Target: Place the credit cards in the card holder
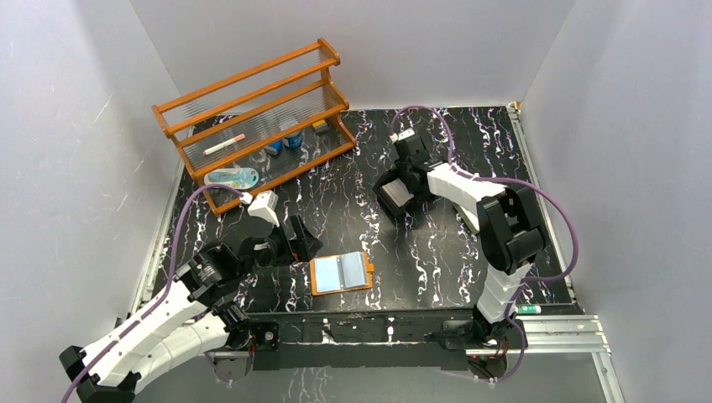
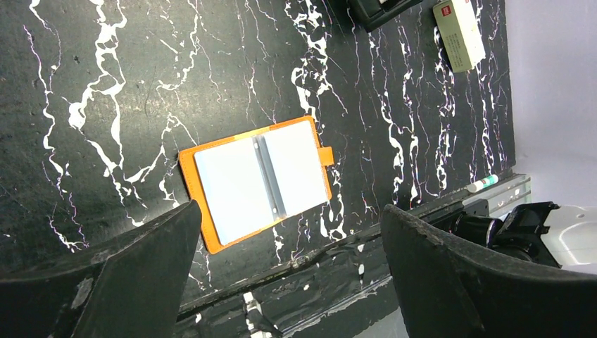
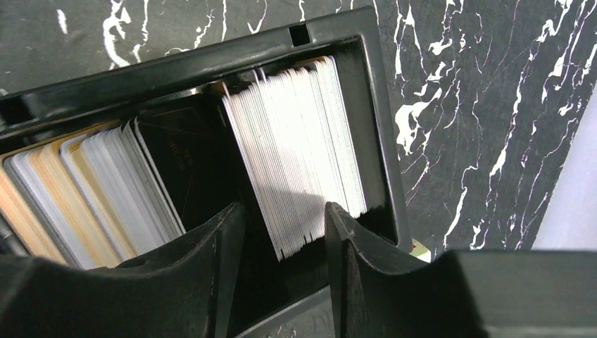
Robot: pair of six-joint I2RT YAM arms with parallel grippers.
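Note:
A black box (image 1: 384, 199) of cards stands right of centre; the right wrist view shows coloured cards (image 3: 91, 190) on one side and a stack of white cards (image 3: 296, 155) on the other. My right gripper is open over that box, its fingertips just at the white stack, nothing visibly held. The open orange card holder (image 2: 193, 176) with clear sleeves lies at the front centre in the top and left wrist views. My left gripper is open above and left of it, empty.
A wooden rack (image 1: 252, 155) with small items fills the back left. A pale box (image 2: 457, 35) lies right of the card box, partly hidden in the top view. The marble table (image 1: 369, 235) is clear around the holder.

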